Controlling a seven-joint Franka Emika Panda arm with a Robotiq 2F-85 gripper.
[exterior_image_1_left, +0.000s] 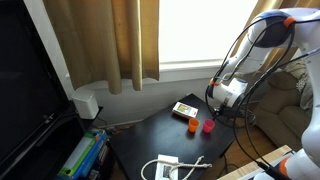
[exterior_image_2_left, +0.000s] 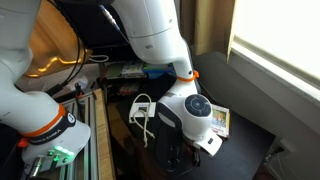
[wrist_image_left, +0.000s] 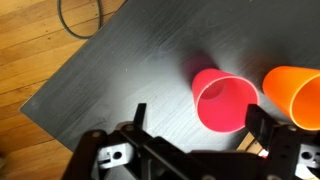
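Observation:
A pink cup stands on the dark table, its open mouth facing the wrist camera. Close beside it is an orange cup, cut off by the right edge of that view. My gripper is open above the table, and the pink cup shows between its fingers, nearer the right one. Nothing is held. In exterior view 1 the orange cup and the pink cup are side by side near the table's right edge. In exterior view 2 the arm hides both cups.
A book or flat box lies at the table's back. A white power strip with its cable occupies the front. Bare table stretches left of the cups. A sofa stands to the right.

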